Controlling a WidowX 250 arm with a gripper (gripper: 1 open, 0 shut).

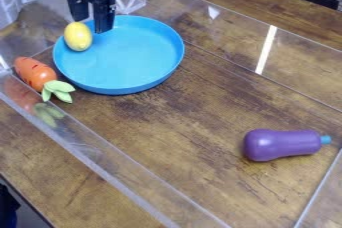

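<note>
My black gripper (91, 14) hangs at the top left over the back of a blue plate (127, 62), open, just above and to the right of a yellow egg-shaped object (78, 37) at the plate's left edge. A carrot (35, 74) with pale green leaves lies left of the plate's front, outside it. A purple eggplant (279, 143) lies on the wooden surface at the lower right.
Clear plastic walls (107, 172) border the wooden work area (187, 142). The middle and upper right of the wood are clear.
</note>
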